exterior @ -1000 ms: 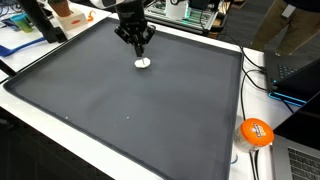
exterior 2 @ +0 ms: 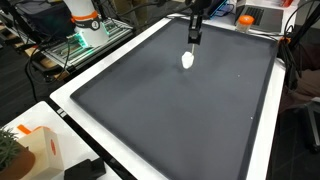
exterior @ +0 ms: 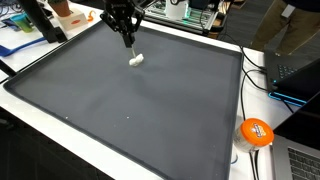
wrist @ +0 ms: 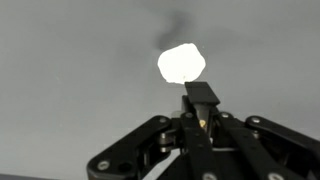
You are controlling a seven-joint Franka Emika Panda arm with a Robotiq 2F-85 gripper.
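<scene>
My gripper is shut on a thin, pale handle that ends in a rounded white head. It looks like a white spoon (exterior 2: 187,61), though its exact kind is hard to tell. In exterior view 1 the white head (exterior: 136,60) hangs just below my gripper (exterior: 130,42), over the far middle part of the dark grey board. The wrist view shows the head (wrist: 181,63) overexposed beyond the fingertips, with a dark shadow on the board behind it. Whether the head touches the board cannot be told.
The grey board (exterior: 130,110) is otherwise bare, with wide free room. An orange-topped object (exterior: 254,133) stands on the white table at the right, near laptops and cables. Clutter lines the far left edge.
My gripper and the white-headed thing have moved a little to the left in exterior view 1. The head's apparent shape has turned from a flat oval to a more slanted one.
</scene>
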